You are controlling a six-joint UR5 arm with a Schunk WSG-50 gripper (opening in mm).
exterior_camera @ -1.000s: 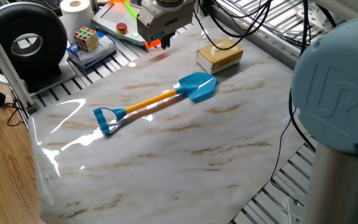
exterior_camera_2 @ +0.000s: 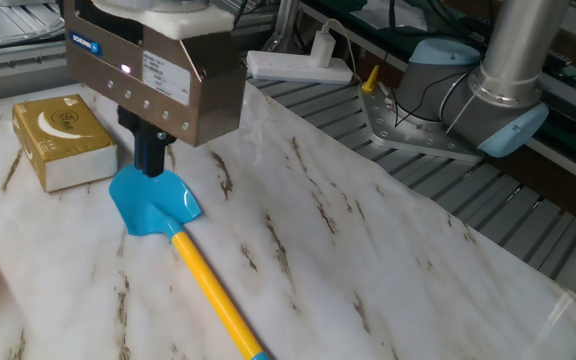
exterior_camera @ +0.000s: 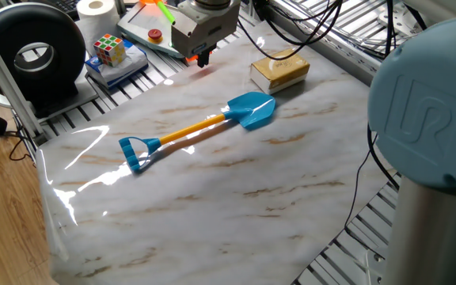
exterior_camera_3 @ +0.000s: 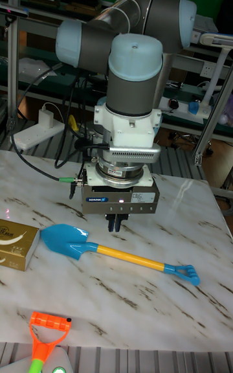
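Observation:
A toy shovel with a blue blade [exterior_camera: 252, 109], yellow shaft [exterior_camera: 192, 128] and blue handle [exterior_camera: 137, 152] lies flat on the marbled tabletop. My gripper [exterior_camera: 203, 63] hangs above the table, pointing down and apart from the shovel. From exterior view 3, the gripper [exterior_camera_3: 117, 229] is above the tabletop behind the yellow shaft [exterior_camera_3: 131, 257]. Its dark fingers [exterior_camera_2: 153, 155] are close together, with nothing seen held in them. Whether a small gap remains between them is unclear.
A gold-and-white box [exterior_camera: 279, 73] sits close to the blade. Along one edge are a Rubik's cube [exterior_camera: 110, 49], a paper roll [exterior_camera: 99, 17] and a black ring [exterior_camera: 34, 55]. An orange-and-green toy handle [exterior_camera_3: 50, 324] shows in exterior view 3. Much of the tabletop is clear.
In exterior view 1, my gripper has shifted slightly left and downward since about a second ago. The arm's large blue joint cap has moved slightly left too. The shovel and box are unmoved.

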